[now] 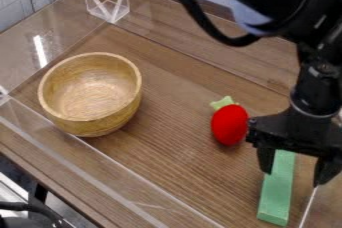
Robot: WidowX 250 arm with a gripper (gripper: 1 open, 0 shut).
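My black gripper [294,157] is at the right, low over a pale green bar [275,200] that lies lengthwise near the bottom right, its far end close to the fingers. The fingers are apart; whether they touch the bar cannot be told. Just left of the gripper is a red oval object [229,125], with a small pale green item [222,103] partly behind it.
A wooden bowl [90,94] sits at the left. A clear plastic item [110,4] is at the top left. The centre of the wooden table [154,162] is mostly free.
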